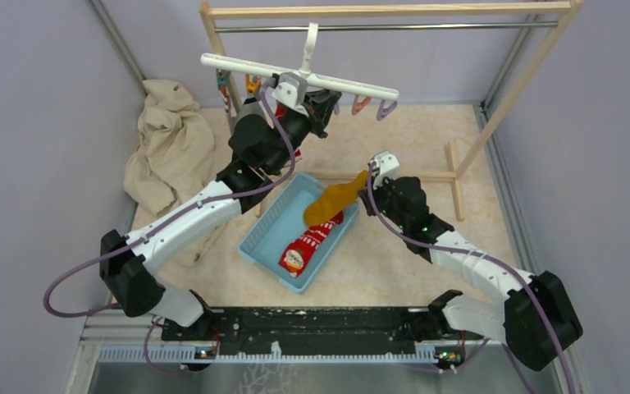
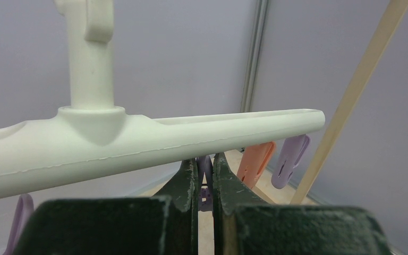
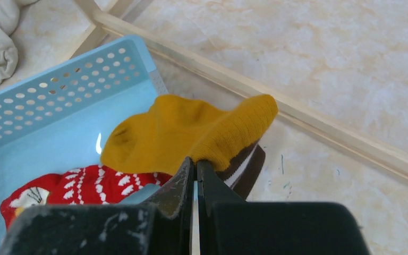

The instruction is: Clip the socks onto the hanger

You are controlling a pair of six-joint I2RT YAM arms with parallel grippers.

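Observation:
The white hanger [image 1: 353, 85] [image 2: 244, 127] hangs high, with coloured clips along it. My left gripper [image 1: 321, 111] is up under its bar, shut on a purple clip [image 2: 204, 170]. My right gripper [image 1: 366, 195] is low at the basket's right side, shut on the mustard sock [image 1: 332, 201] [image 3: 186, 130], whose raised end shows a dark and white underside. The red patterned sock [image 1: 302, 250] [image 3: 85, 186] lies in the blue basket [image 1: 258, 238] [image 3: 58, 79].
A wooden rack [image 1: 509, 98] with a metal rod stands around the hanger. A beige cloth [image 1: 164, 148] is heaped at the left. The floor right of the basket is clear.

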